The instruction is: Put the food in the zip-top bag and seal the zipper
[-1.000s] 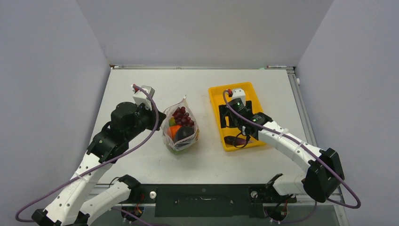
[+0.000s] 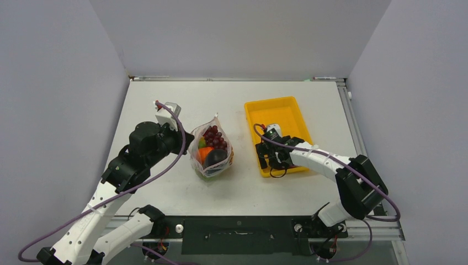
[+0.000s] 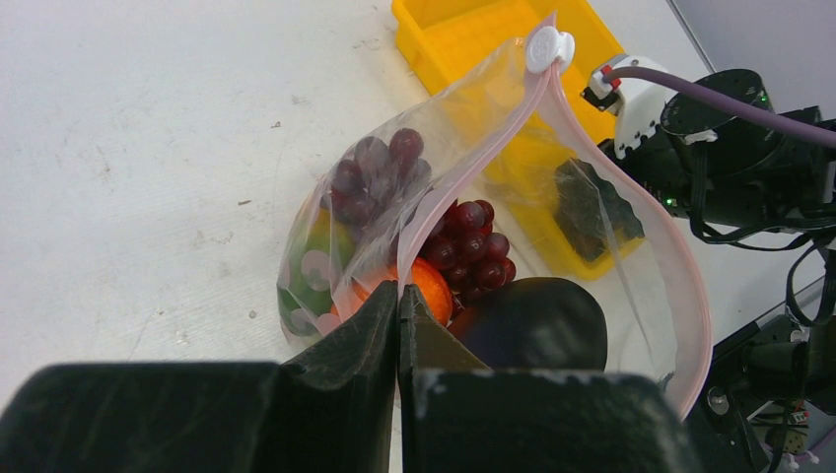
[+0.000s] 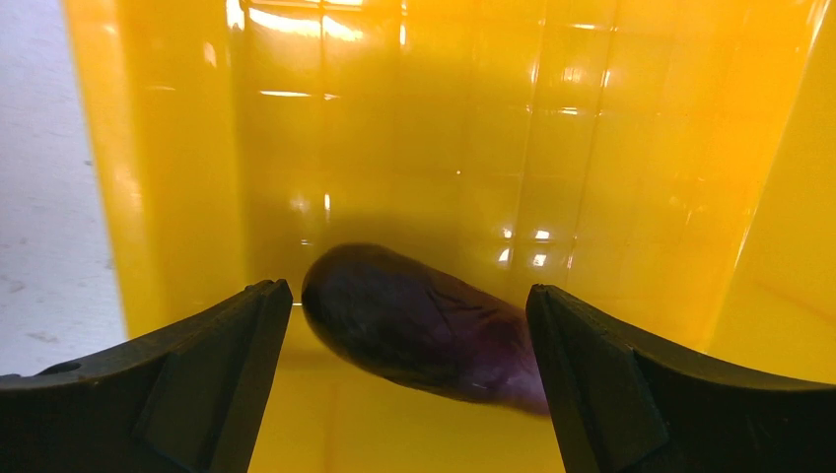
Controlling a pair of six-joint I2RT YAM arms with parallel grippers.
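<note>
The clear zip bag [image 2: 212, 165] stands open mid-table, holding red grapes [image 3: 473, 246], an orange item [image 3: 426, 291], a green item [image 3: 315, 266] and a dark avocado-like item [image 3: 532, 320]. My left gripper is shut at the bag's near edge, fingertips against the pink zip rim; whether film lies between them is hard to see. My right gripper is open over the yellow bin [image 2: 276, 107], with a dark purple eggplant [image 4: 414, 325] lying on the bin floor between and below its fingertips.
The table is clear behind and in front of the bag. Grey walls stand on both sides and at the back. The right arm covers much of the bin in the top view.
My right arm has moved toward the front and left over the bin, now covering more of the eggplant in the top view. The left arm and bag are nearly unchanged.
</note>
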